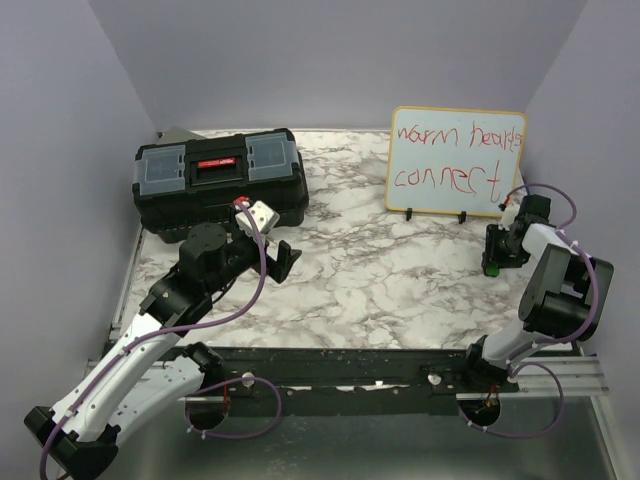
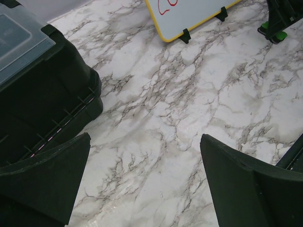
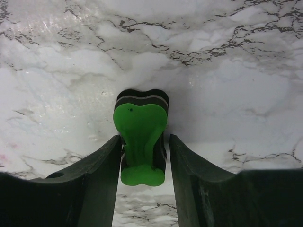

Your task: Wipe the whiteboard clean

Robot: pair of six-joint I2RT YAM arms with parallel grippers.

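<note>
The whiteboard (image 1: 455, 160) stands at the back right with "warm hearts connect" in red across it. A green and black eraser (image 3: 141, 127) lies on the marble table in the right wrist view, its narrow waist between the fingers of my right gripper. The fingers there are part open, close on both sides of the eraser; whether they touch it is hard to tell. In the top view the eraser (image 1: 491, 270) is mostly covered by that gripper. Beside the toolbox, my left gripper is open, with only bare table between its fingers.
A large black toolbox (image 1: 220, 180) occupies the back left of the table. Black clips (image 1: 462, 217) support the whiteboard's lower edge. The marble table (image 1: 370, 270) is clear across the middle. A side wall (image 1: 590, 150) rises close to the right arm.
</note>
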